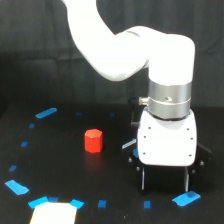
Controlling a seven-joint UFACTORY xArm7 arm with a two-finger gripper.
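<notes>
My white hand [165, 188] hangs low at the right of the camera view, pointing down. Its two thin dark fingers [143, 180] are wide apart, with only black table showing between them, so it is open. Behind the white hand, just a sliver of a blue patch [135, 153] shows at its left edge; the hand hides the remainder and anything on it. A red block [93, 140] sits by itself on the black table, left of the hand and clear of it.
Blue tape marks lie about the black table, including strips at the far left [46, 113], near left [17, 187] and near right [186, 198]. A cream-coloured object [53, 213] is cut off by the bottom edge. The middle left is mostly clear.
</notes>
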